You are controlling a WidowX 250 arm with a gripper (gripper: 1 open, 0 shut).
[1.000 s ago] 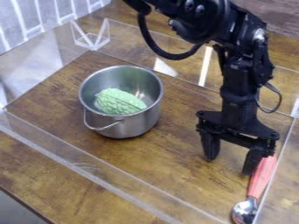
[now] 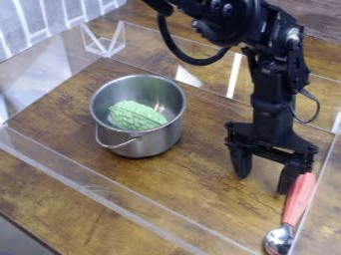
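Note:
My black gripper (image 2: 265, 171) is low over the wooden table at the right, pointing down, its two fingers spread apart and open. Beside its right finger lies a red-handled scoop (image 2: 296, 199) with a metal head toward the bottom edge; whether the finger touches it I cannot tell. To the left, a steel pot (image 2: 167, 139) with a wire handle holds a green textured object (image 2: 134, 116).
Clear plastic walls border the wooden surface (image 2: 94, 189) on several sides. Bare wood lies left of the pot and between the pot and the front edge. A grey ribbed object stands at the top left.
My arm and gripper have shifted very slightly since a second ago, with a little more of the scoop's handle showing. The pot and its contents are unchanged.

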